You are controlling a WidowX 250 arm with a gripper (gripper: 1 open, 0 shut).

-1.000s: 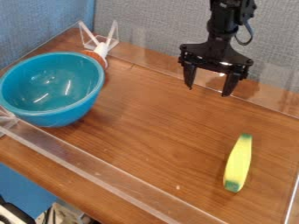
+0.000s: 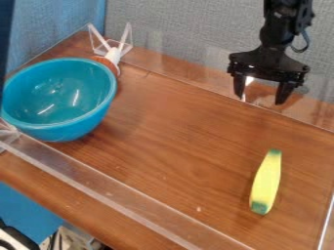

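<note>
My black gripper (image 2: 261,86) hangs over the back right of the wooden table (image 2: 170,156), its two fingers apart and nothing seen between them. A teal bowl (image 2: 53,98) stands at the left. A yellow banana-like object (image 2: 267,181) with green ends lies at the front right, well in front of the gripper.
A white and orange object (image 2: 111,60) with thin prongs stands at the back left, just behind the bowl. The middle of the table is clear. Clear edging runs along the table's back and front, with walls behind.
My gripper has moved to the right. The bowl and the yellow object are unchanged.
</note>
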